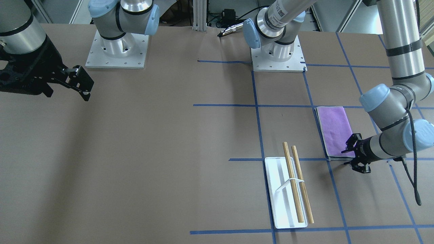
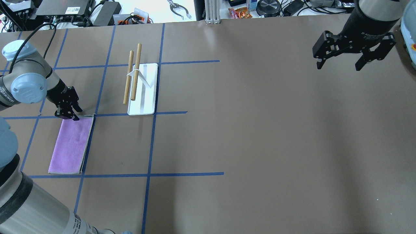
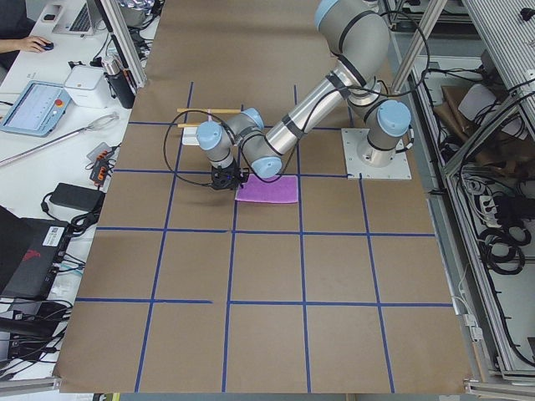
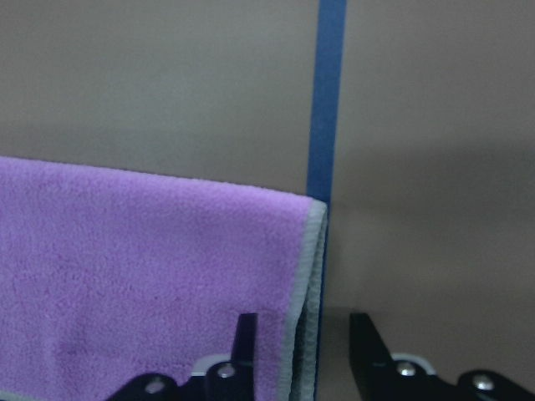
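A folded purple cloth [image 1: 334, 128] with grey edging lies flat on the taped table, also visible in the top view [image 2: 71, 146]. My gripper [image 1: 346, 158] is low at the cloth's near edge; in the top view [image 2: 76, 113] it is at one end. In the left wrist view my open fingertips [image 4: 247, 326] straddle the cloth's grey folded edge, one over the purple fabric, the other over bare table, with nothing held between them.
A white tray [image 1: 280, 203] with two wooden sticks [image 1: 297, 199] and a white piece across them lies beside the cloth. Another arm's black gripper [image 2: 351, 46] hangs opposite. The middle of the table is clear.
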